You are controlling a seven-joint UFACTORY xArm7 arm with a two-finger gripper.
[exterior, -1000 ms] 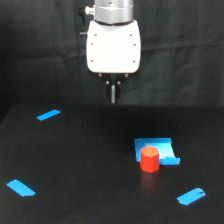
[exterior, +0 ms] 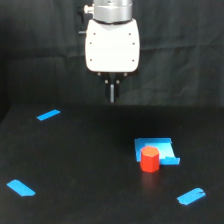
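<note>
High over the back of the black table hangs my gripper [exterior: 112, 96], below a white housing [exterior: 112, 46]. Its fingers show only as one thin dark bar, so whether they are apart is unclear; no object shows at them. A red block [exterior: 150, 159], many-sided or round, stands at the right front. Just behind it is a bright blue flat piece [exterior: 157, 146], perhaps a shallow tray, partly hidden by the block. My gripper is well above both and to their left, touching neither.
Blue strips lie flat on the table: one at the back left [exterior: 48, 115], one at the front left [exterior: 21, 188] and one at the front right [exterior: 191, 196]. The middle and left of the table are clear. A dark curtain [exterior: 180, 60] hangs behind.
The arm and gripper have shifted very slightly up and left. The red block, the blue piece and the strips have stayed in place.
</note>
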